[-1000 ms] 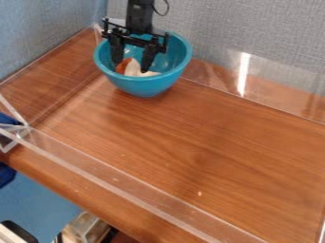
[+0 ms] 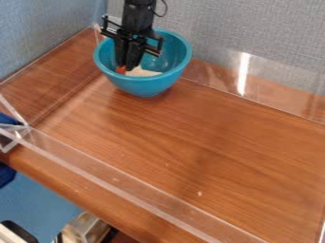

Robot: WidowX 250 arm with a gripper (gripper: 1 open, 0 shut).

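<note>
A teal bowl (image 2: 152,84) sits at the back left of the wooden table. My black gripper (image 2: 124,59) reaches down into it on the left side, its lower part inside the bowl. Small objects lie in the bowl: a pale piece (image 2: 143,72) and an orange-red bit, partly hidden by the gripper and rim. I cannot make out anything held between the fingers.
Clear plastic walls edge the table along the back and front left. A dark blue object (image 2: 8,121) is at the left edge. The middle and right of the table are clear.
The gripper has shifted a little left within the bowl since a second ago, covering more of the orange-red bit.
</note>
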